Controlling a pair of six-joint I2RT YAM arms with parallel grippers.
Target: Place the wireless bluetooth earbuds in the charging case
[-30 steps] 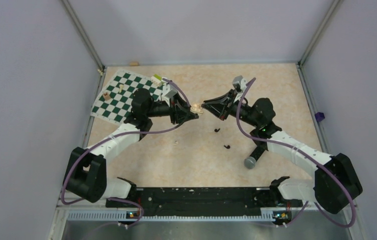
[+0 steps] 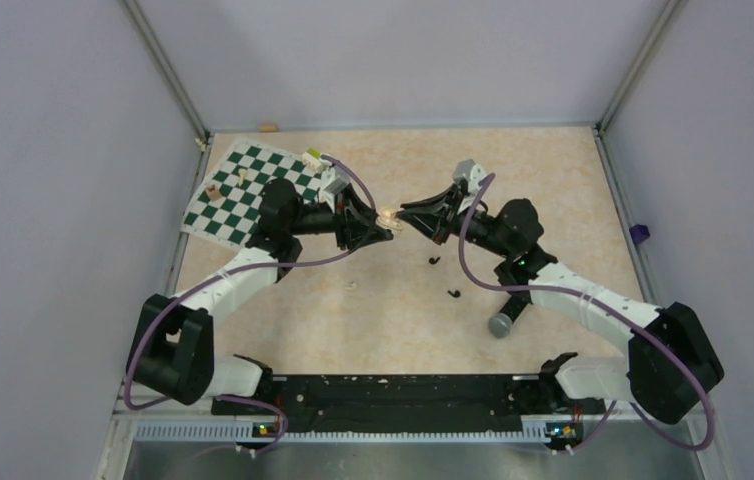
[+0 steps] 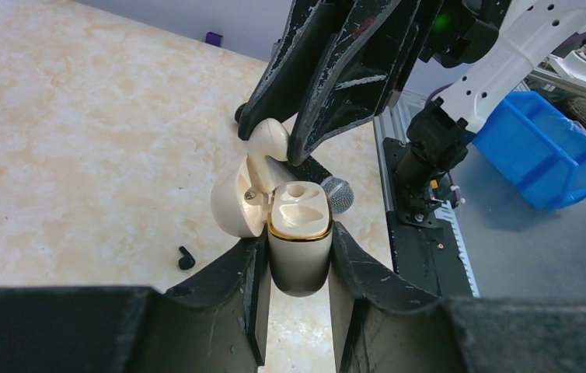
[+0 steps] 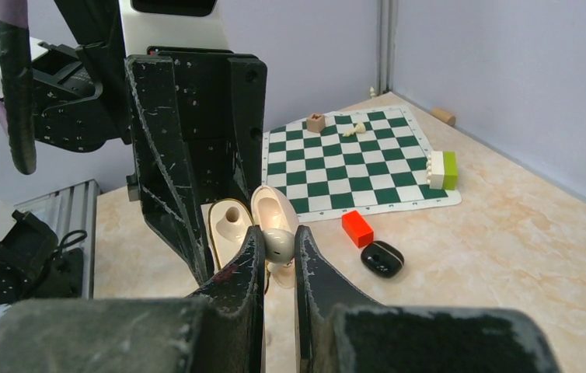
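Note:
Held in the air, the white charging case [image 3: 299, 263] with a gold rim has my left gripper [image 2: 387, 226] shut on its body. Its lid [image 3: 232, 200] stands open, and the recesses beside the rim look empty. My right gripper [image 2: 402, 210] is shut on a white earbud [image 3: 267, 141], which is right over the case, between lid and recesses. In the right wrist view the earbud [image 4: 279, 245] overlaps the lid [image 4: 273, 203]; whether it touches the case I cannot tell. Another small white earbud [image 2: 351, 285] appears to lie on the table, below the left gripper in the top view.
Two black earbuds [image 2: 454, 293] and a microphone [image 2: 507, 315] lie on the right side. A black case [image 4: 382, 259], a red block [image 4: 357, 228] and a chessboard [image 4: 343, 159] are seen in the right wrist view. The table's front middle is mostly clear.
Both grippers have shifted slightly left together with the case and earbud. The right wrist has tilted a little. Both grippers remain shut on what they hold.

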